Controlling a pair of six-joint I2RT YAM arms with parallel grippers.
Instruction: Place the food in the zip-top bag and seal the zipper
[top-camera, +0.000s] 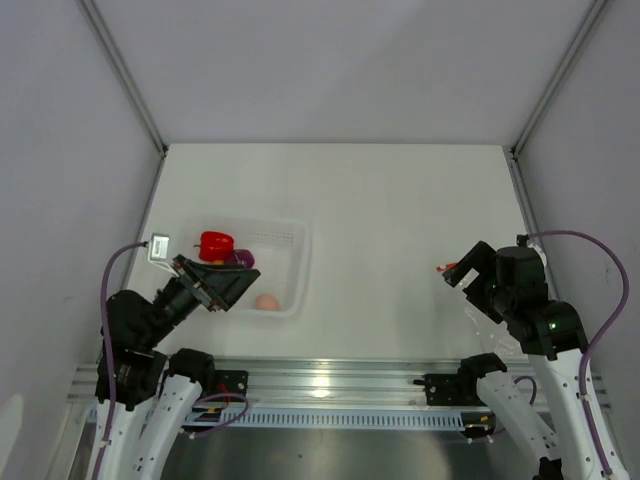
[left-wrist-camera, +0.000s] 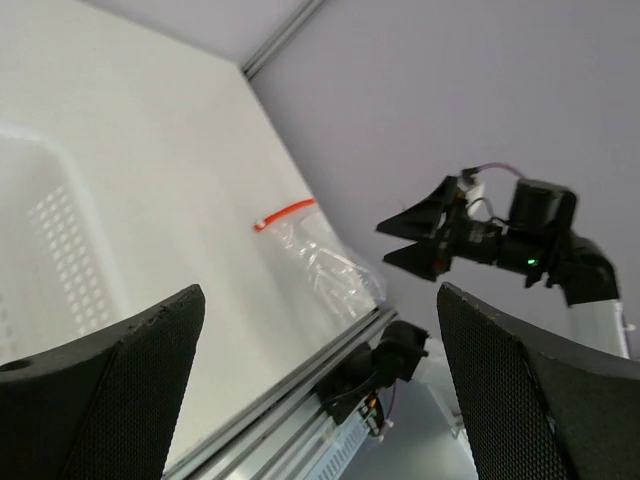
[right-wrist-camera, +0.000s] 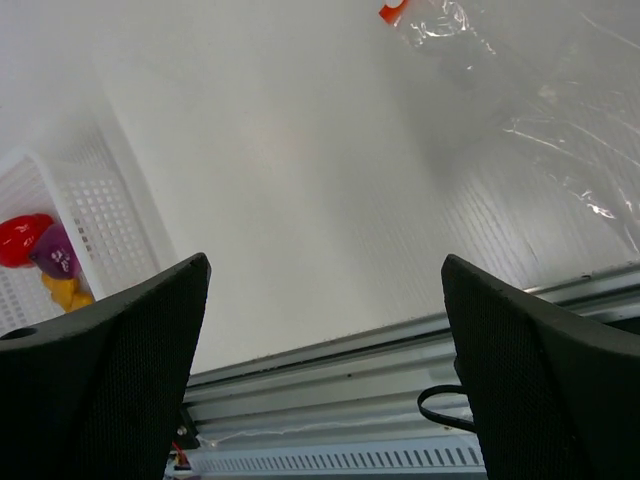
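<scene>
A white perforated basket (top-camera: 296, 260) holds a red pepper (top-camera: 216, 244), a purple item (right-wrist-camera: 55, 250), a yellow piece (right-wrist-camera: 62, 291) and a pale round item (top-camera: 267, 302). The clear zip bag (right-wrist-camera: 540, 100) lies flat on the right of the table, its red zipper (left-wrist-camera: 290, 210) at the far end; the right arm partly hides it from above. My left gripper (top-camera: 218, 284) hangs open over the basket's near-left part. My right gripper (top-camera: 465, 266) is open above the bag, with nothing between its fingers.
The white table's middle (top-camera: 370, 230) is clear. Metal rails (top-camera: 325, 368) run along the front edge, and grey walls stand at the back and both sides.
</scene>
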